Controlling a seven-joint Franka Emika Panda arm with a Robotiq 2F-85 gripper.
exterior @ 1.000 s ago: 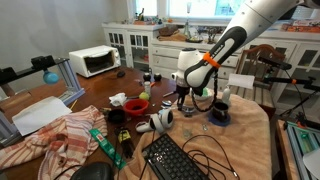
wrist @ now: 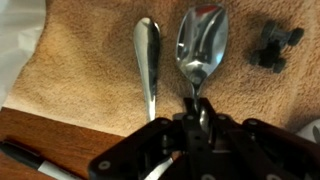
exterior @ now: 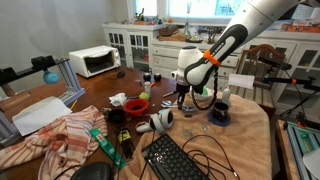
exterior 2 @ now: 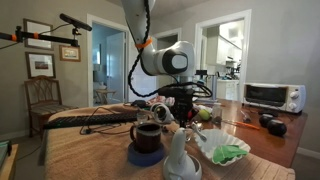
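Observation:
In the wrist view, a metal spoon [wrist: 202, 38] points away from my gripper, its handle running in between the fingertips. The fingers are shut on that handle. To the left of it a second piece of silver cutlery [wrist: 147, 62] lies on the tan cloth [wrist: 95, 55], apart from the spoon. In the first exterior view my gripper [exterior: 182, 98] is low over the table, and the spoon is too small to make out there.
A small black object [wrist: 272, 45] lies right of the spoon, and a black marker [wrist: 35, 160] lies on the wood. Around the arm stand a dark mug [exterior: 220, 113], a red bowl [exterior: 136, 107] and a keyboard [exterior: 178, 160]. Bare cloth lies at front right.
The arm and gripper have shifted only slightly over the last second. The objects on the table look unmoved.

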